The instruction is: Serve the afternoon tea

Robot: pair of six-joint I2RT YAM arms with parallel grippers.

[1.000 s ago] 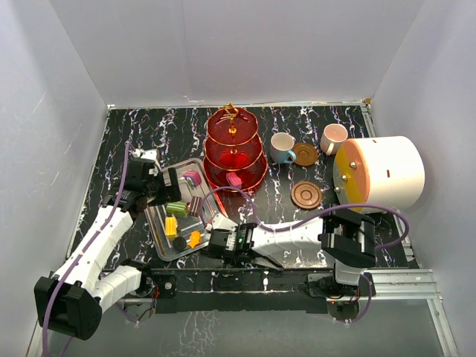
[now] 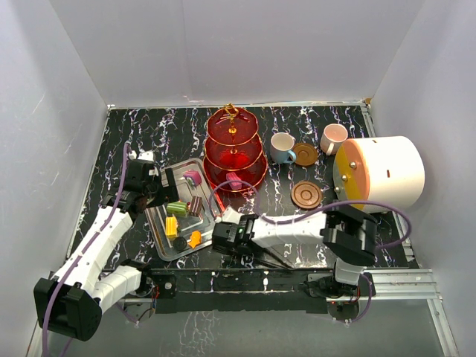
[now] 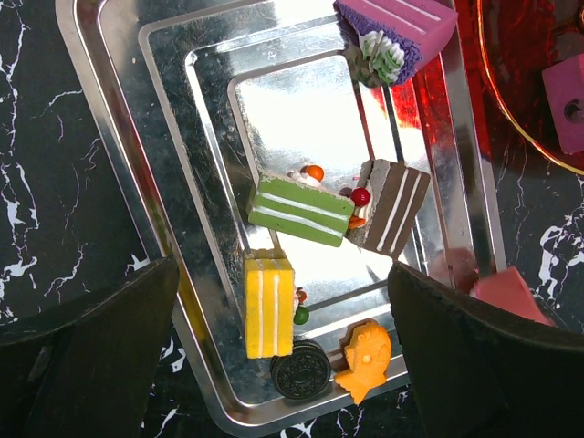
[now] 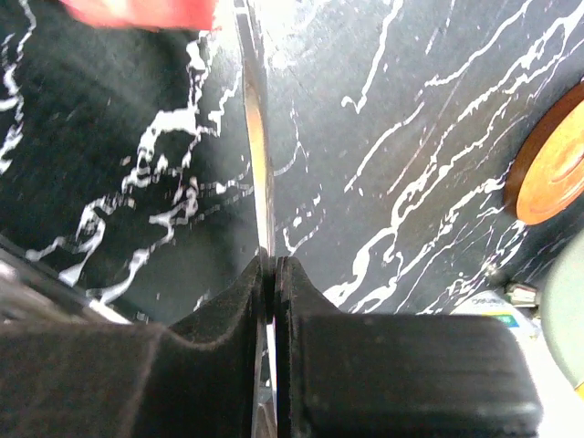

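Observation:
My left gripper point(image 2: 167, 187) hangs open over the silver tray point(image 2: 155, 230), its fingers empty. In the tray lie a green cake point(image 3: 299, 210), a brown cake point(image 3: 394, 208), a yellow cake point(image 3: 269, 306), a pink-purple cake point(image 3: 415, 32), a dark round cookie point(image 3: 302, 371) and an orange fish-shaped treat point(image 3: 367, 358). To the tray's right, my right gripper is shut on a thin metal utensil point(image 4: 258, 151); a blurred red end point(image 3: 508, 294) shows by the tray rim. One pink cake point(image 2: 233, 181) sits on the bottom tier of the red stand point(image 2: 216, 177).
A blue-handled mug point(image 2: 282, 145) and pink mug point(image 2: 334, 137) stand at the back right, near two brown coasters point(image 2: 305, 154). The cream rounded box point(image 2: 390, 171) takes up the far right. Open marble lies between the stand and the front coaster.
My right gripper has shifted slightly right, away from the tray, over the last second. The left arm and the cakes look unmoved.

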